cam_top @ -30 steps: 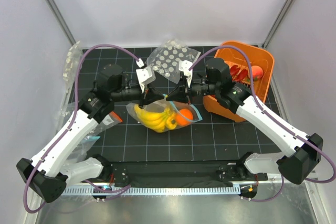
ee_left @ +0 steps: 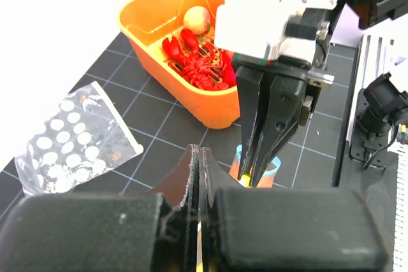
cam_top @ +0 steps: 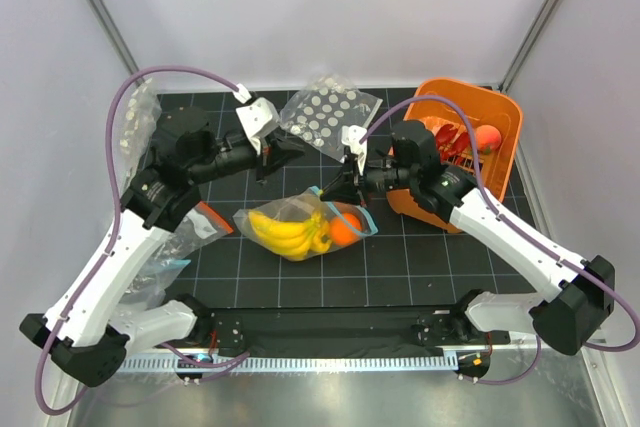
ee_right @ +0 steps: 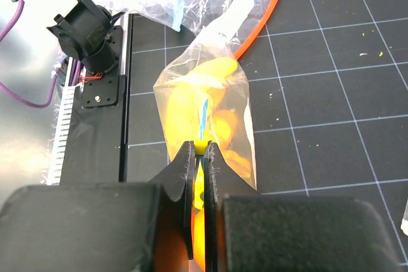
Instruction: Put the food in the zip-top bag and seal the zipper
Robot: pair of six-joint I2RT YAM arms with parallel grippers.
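A clear zip top bag (cam_top: 247,224) lies mid-table with yellow bananas (cam_top: 278,231) and an orange (cam_top: 345,230) inside. Its blue zipper strip (cam_top: 368,220) runs along the bag's upper right part. My right gripper is shut on the zipper's small yellow slider (ee_right: 201,145), and the strip trails out past its fingertips. Up and to the left of it, my left gripper (cam_top: 300,149) is shut with nothing between its fingers. The zipper edge is outside those fingers, apart from them. Part of the strip is hidden under my right gripper.
An orange basket (cam_top: 517,117) at the right holds a red lobster (ee_left: 203,71) and a round fruit (cam_top: 487,138). A dotted clear bag (cam_top: 330,113) lies at the back. More clear bags (cam_top: 190,235) lie at the left. The front right tiles are bare.
My left gripper has moved up and back, away from the zipper, and stays shut. The bag has shifted slightly left in the top view. My right gripper stays near the same spot, still on the slider.
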